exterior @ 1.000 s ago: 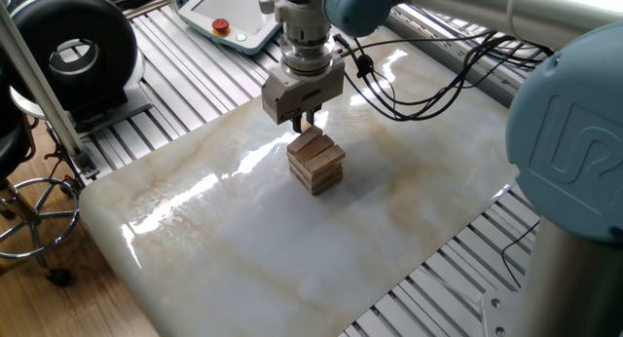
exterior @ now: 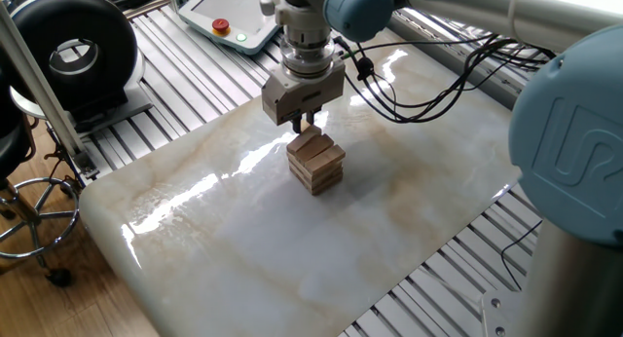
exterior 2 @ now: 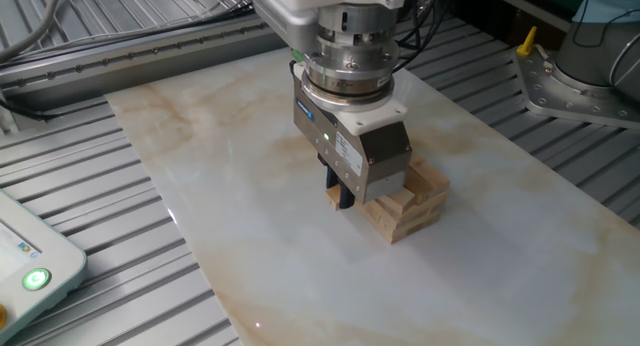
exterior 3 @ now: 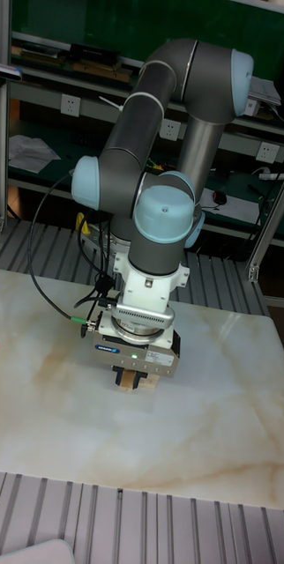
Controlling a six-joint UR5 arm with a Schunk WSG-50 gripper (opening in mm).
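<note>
A small stack of light wooden blocks [exterior: 315, 169] stands on the marbled sheet, its top pieces lying side by side at a slight angle. My gripper [exterior: 304, 121] hangs low at the stack's far side in exterior view 1. In exterior view 3 a wooden block [exterior 3: 127, 379] shows between the two black fingers, which appear shut on it. The end of that block also shows by the fingertips in exterior view 2, beside the stack [exterior 2: 408, 222]. The gripper body partly hides the stack there, and whether the held block touches it cannot be told.
The marbled sheet [exterior: 224, 249] is clear around the stack. A teach pendant [exterior: 229, 14] with a red button lies beyond the sheet's far edge. Black cables [exterior: 438, 103] loop beside the arm. Slotted metal table [exterior 2: 80, 166] surrounds the sheet.
</note>
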